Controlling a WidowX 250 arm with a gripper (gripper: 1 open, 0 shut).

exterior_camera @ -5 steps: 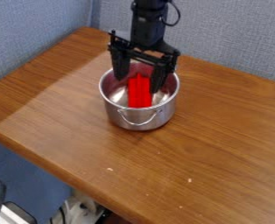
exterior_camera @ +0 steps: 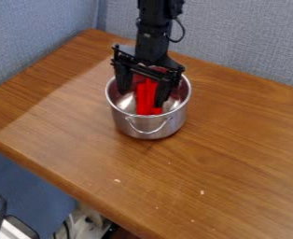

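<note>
A steel pot (exterior_camera: pixel 134 124) with a wire handle stands on the wooden table (exterior_camera: pixel 224 163). Inside it a red object (exterior_camera: pixel 146 99) shows upright. My black gripper (exterior_camera: pixel 146 86) hangs from above into the pot's mouth, open, its two fingers on either side of the red object's upper part. Whether they touch it cannot be made out.
The table is clear to the right of and in front of the pot. Blue-grey padded walls stand behind and at the left. Cables and white hardware (exterior_camera: pixel 90 227) sit below the table's front left edge.
My gripper has come down and a little to the left, deeper into the pot around the red object. The pot appears not to have moved.
</note>
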